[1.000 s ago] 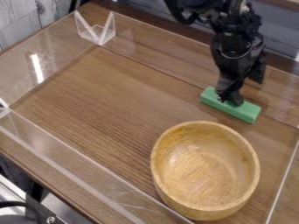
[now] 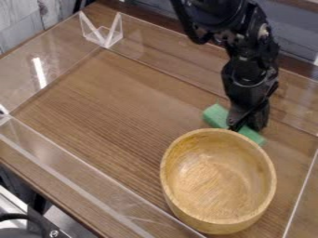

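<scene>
My black gripper [image 2: 248, 116] reaches down from the top right onto a green flat block [image 2: 217, 116] behind the bowl. The block lies on the wooden table, partly hidden under the gripper. The fingertips are dark and overlap the block, so whether anything is between them cannot be made out. A large yellow bowl [image 2: 218, 181] stands at the bottom right, just in front of the block.
A clear acrylic holder [image 2: 102, 28] stands at the back left. The middle and left of the wooden table [image 2: 87, 112] are clear. Dark cables lie at the lower left edge.
My gripper has moved down toward the bowl, covering more of the green block. The block appears shifted slightly toward the bowl and left.
</scene>
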